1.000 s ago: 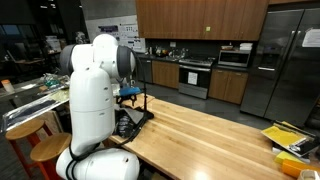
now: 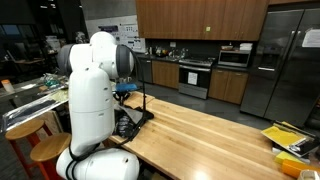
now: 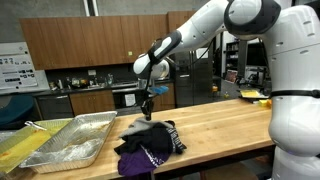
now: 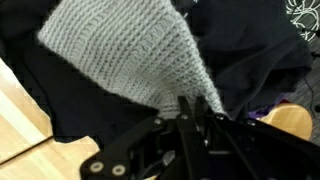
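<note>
My gripper (image 3: pixel 147 109) is low over a heap of cloth on the table. Under it, a light grey knitted cloth (image 3: pixel 150 132) lies on top of black cloth (image 3: pixel 178 137) and purple cloth (image 3: pixel 140 162). In the wrist view the grey knit (image 4: pixel 125 50) spreads out below the narrow fingertips (image 4: pixel 183 104), which stand close together with a small gap. Whether any knit is pinched between them cannot be made out. Black fabric (image 4: pixel 90 118) shows on both sides of the knit.
A large tray (image 3: pixel 75 145) with clear plastic in it stands left of the heap. To the right the wooden tabletop (image 2: pixel 200 140) is bare. Yellow items (image 2: pixel 290 140) lie at its far right end, and stools (image 2: pixel 45 148) stand beside the table.
</note>
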